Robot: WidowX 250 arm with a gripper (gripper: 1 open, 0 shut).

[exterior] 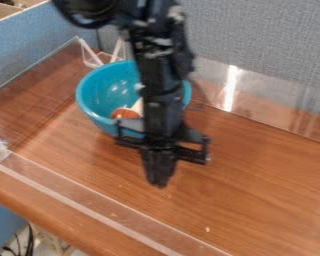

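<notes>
My black gripper (160, 170) is low over the wooden surface, in front of a turquoise bowl (99, 88); it looks shut, with nothing visible between its blurred fingers. The bowl stands toward the back left, partly hidden behind my arm, and holds something pale and orange (123, 113) that is only partly visible.
The wooden surface (250, 200) is clear on the right. A grey textured wall (263, 45) rises behind it, with a clear strip along its base. Pale-blue panelling (29, 50) borders the left, and cables hang below the front-left edge.
</notes>
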